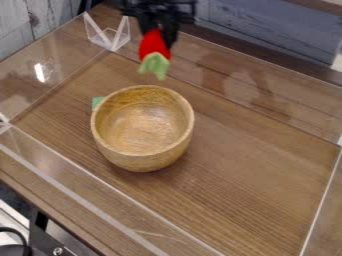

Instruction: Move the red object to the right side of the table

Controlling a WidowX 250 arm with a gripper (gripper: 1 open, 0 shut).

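The red object (154, 43), tapering to a pale green tip (158, 66), hangs in the air at the upper middle of the camera view. My dark gripper (156, 26) is shut on its upper end from above. The fingers are dark and partly blurred against the arm. The object's top is hidden by them. The right side of the wooden table (267, 140) lies bare.
A round wooden bowl (143, 128) stands below and in front of the held object. A small green thing (96, 102) peeks out at the bowl's left rim. At the back left is a clear or white wire-like stand (107, 33). Raised edges border the table.
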